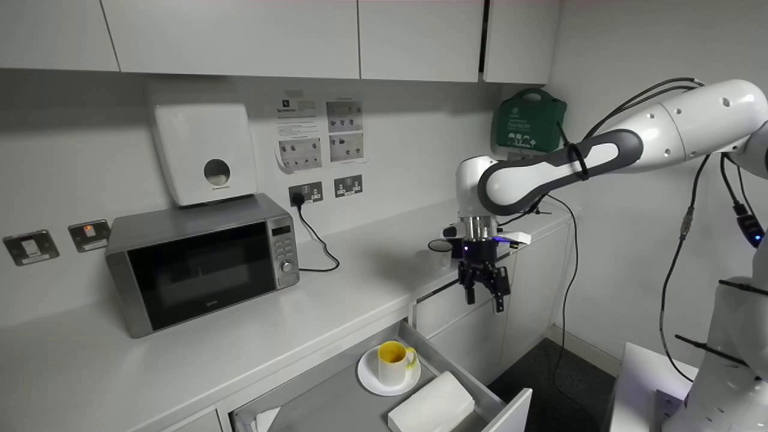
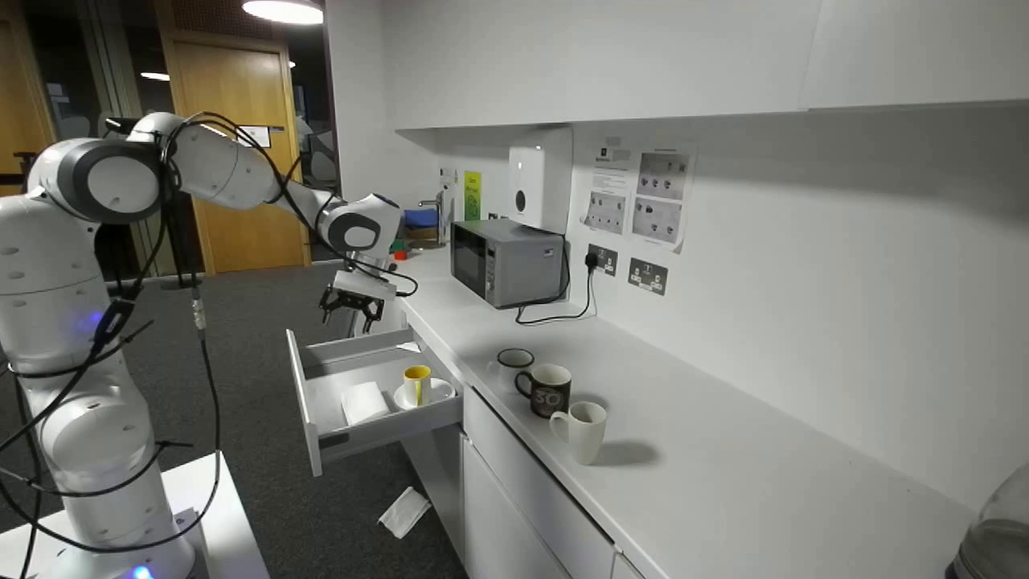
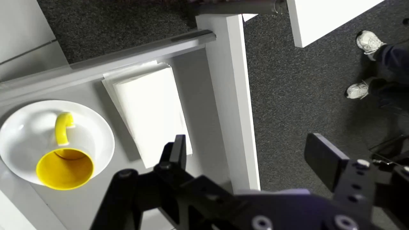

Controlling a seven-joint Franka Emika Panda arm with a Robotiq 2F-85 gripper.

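My gripper hangs pointing down, above and beyond the open drawer, its fingers apart. In the wrist view the two fingers stand wide of each other, with part of the drawer's inside, the drawer front and the floor visible between them. Inside the drawer a white cup with yellow interior and yellow handle sits upright on a white saucer. Beside the saucer lies a stack of white paper towels. The gripper touches none of these.
On the counter stand a white mug with a dark rim, a black mug and a white mug. A microwave sits against the wall. Some white paper lies on the floor. A person's shoes show near the drawer.
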